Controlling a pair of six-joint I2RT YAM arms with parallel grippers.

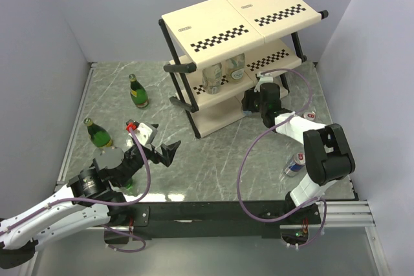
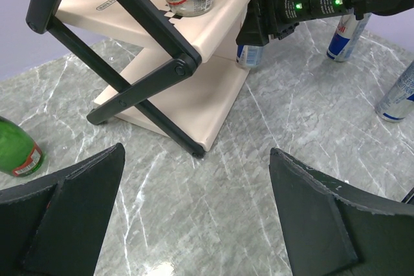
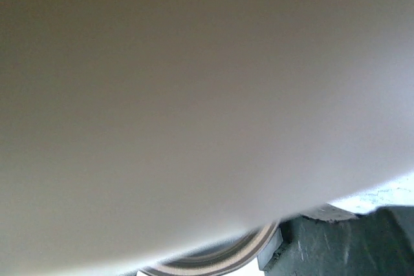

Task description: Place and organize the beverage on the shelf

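At the lower shelf (image 2: pixel 155 88), my right gripper (image 1: pixel 248 101) is shut on a silver-and-blue can (image 2: pixel 250 55), seen below its fingers in the left wrist view. The can stands at the shelf's front edge; how far its base rests on the board cannot be told. In the right wrist view a blurred pale surface hides most of the scene, leaving the can's rim (image 3: pixel 223 260) and a dark finger (image 3: pixel 346 244). My left gripper (image 1: pixel 167 136) stands open and empty over the table, in front of the rack's left end. Two clear labelled containers (image 1: pixel 211 79) (image 1: pixel 236 67) occupy the middle shelf.
Green bottles (image 1: pixel 138 92) (image 1: pixel 98 133) stand on the left of the table. Two more cans (image 1: pixel 295 164) (image 1: pixel 310 114) are at the right, near my right arm. Black rack legs (image 2: pixel 171 127) frame the left end. The table's front middle is clear.
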